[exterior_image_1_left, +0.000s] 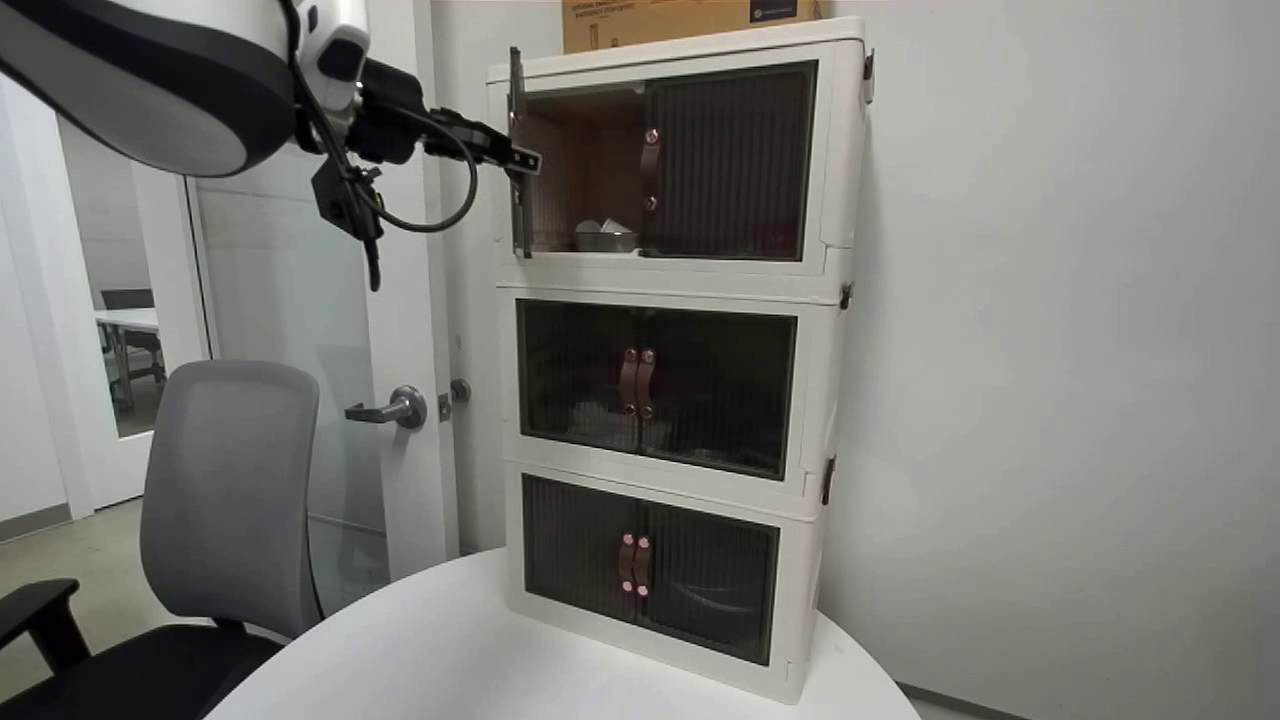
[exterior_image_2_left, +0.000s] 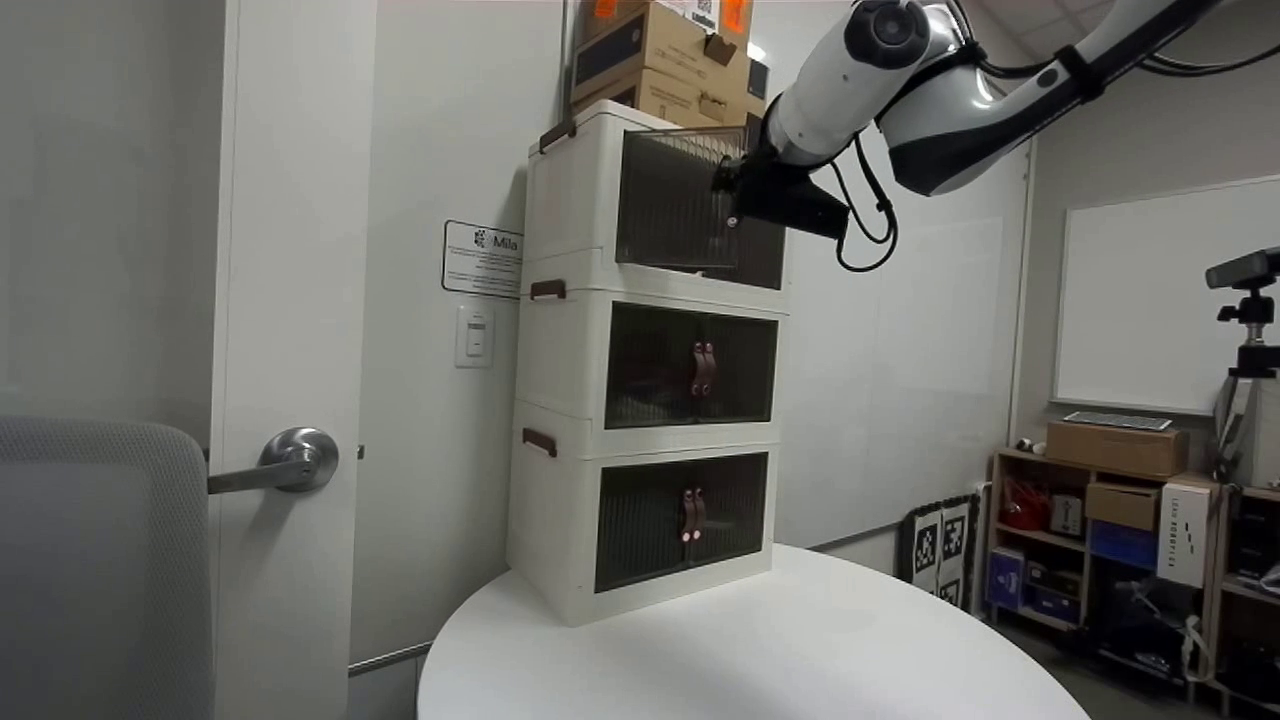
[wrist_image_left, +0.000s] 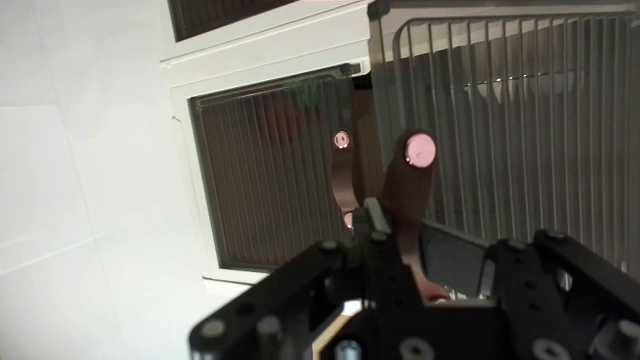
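Note:
The top cabinet's left door (exterior_image_1_left: 519, 222) stands swung out, seen almost edge-on in exterior view 1. My gripper (exterior_image_1_left: 525, 161) is at this door's free edge. In the wrist view, the brown handle (wrist_image_left: 410, 180) with its pink stud runs between the fingers, and the gripper is shut on it. The ribbed left door (wrist_image_left: 516, 150) fills the right of that view. Beside it the top right door (exterior_image_1_left: 732, 162) remains closed. A metal bowl (exterior_image_1_left: 606, 241) with pale items shows inside the open compartment.
Two lower cabinets with closed doors (exterior_image_1_left: 657, 384) make up the rest of the stack on a round white table (exterior_image_1_left: 456, 648). Cardboard boxes (exterior_image_2_left: 672, 60) sit on top. A grey chair (exterior_image_1_left: 228, 480) stands left; the table front is clear.

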